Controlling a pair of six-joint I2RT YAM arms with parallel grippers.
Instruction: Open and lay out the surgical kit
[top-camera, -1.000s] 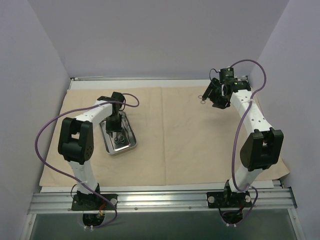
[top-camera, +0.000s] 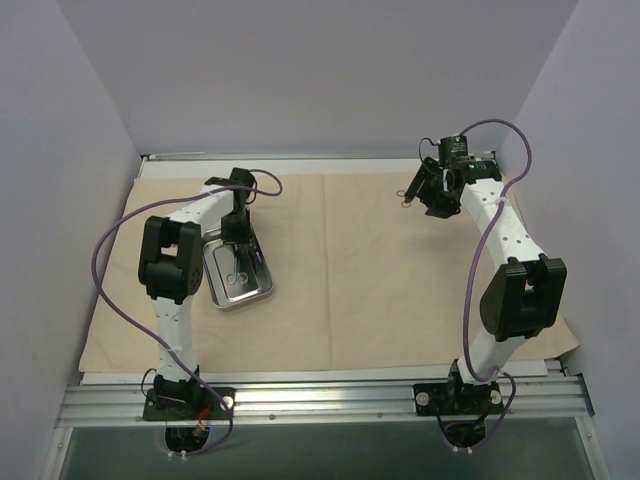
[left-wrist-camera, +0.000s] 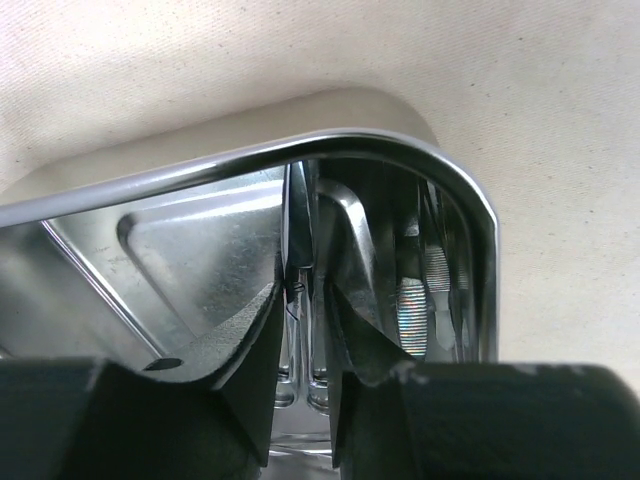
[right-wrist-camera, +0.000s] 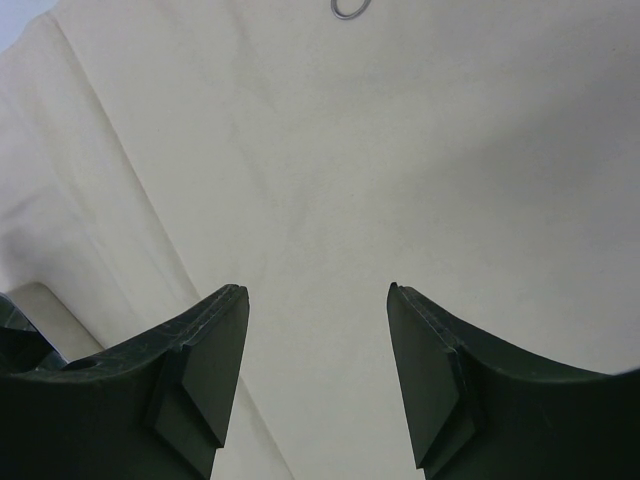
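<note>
A steel tray (top-camera: 262, 285) with instruments lies on the left of the beige cloth. In the left wrist view, my left gripper is over a long steel instrument (left-wrist-camera: 300, 220) with its fingertips on either side of it; whether they grip it is unclear. Tweezer-like pieces (left-wrist-camera: 437, 280) with ridged grips lie along the tray's side. My right gripper hangs open over bare cloth at the right, with a looped instrument handle (right-wrist-camera: 350, 14) at the top of its view; in the top view that piece lies beside the gripper.
The middle of the cloth (top-camera: 370, 290) is clear, as is its front right. Grey walls stand at the back and both sides.
My left gripper has moved toward the back of the tray since about a second ago. The right arm has stayed still.
</note>
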